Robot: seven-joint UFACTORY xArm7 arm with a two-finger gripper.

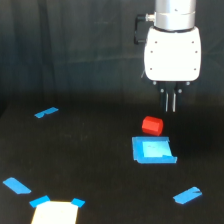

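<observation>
A small red block (152, 126) lies on the dark table, just behind a square patch outlined in blue tape (139, 150). My gripper (170, 109) hangs above and to the right of the block, pointing down. Its two thin fingers (174, 102) stand close together, and nothing shows between them. The block is apart from the fingers in this view; how far they are from it in depth is hard to tell.
Blue tape strips mark the table at the left (16, 186), the far left (46, 112) and the front right (187, 195). A pale, bright object (55, 213) sits at the front left edge with tape by its corners. The table's middle left is clear.
</observation>
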